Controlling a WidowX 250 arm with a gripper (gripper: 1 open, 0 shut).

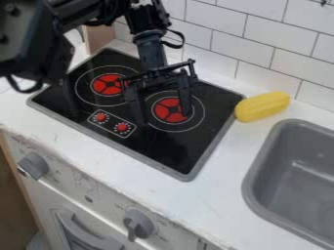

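Note:
My black gripper [159, 98] hangs over the black cooktop [196, 151], at its right red burner ring. Its two fingers are spread apart, with nothing seen between them. To the right of the cooktop a yellow corn cob [261, 106] lies on the white counter.
A grey sink [261, 195] is set into the counter at the right. A white tiled wall [261, 49] runs along the back. Below the counter's front edge is an oven front with knobs [139, 223]. The counter between cooktop and sink is clear except for the yellow corn cob.

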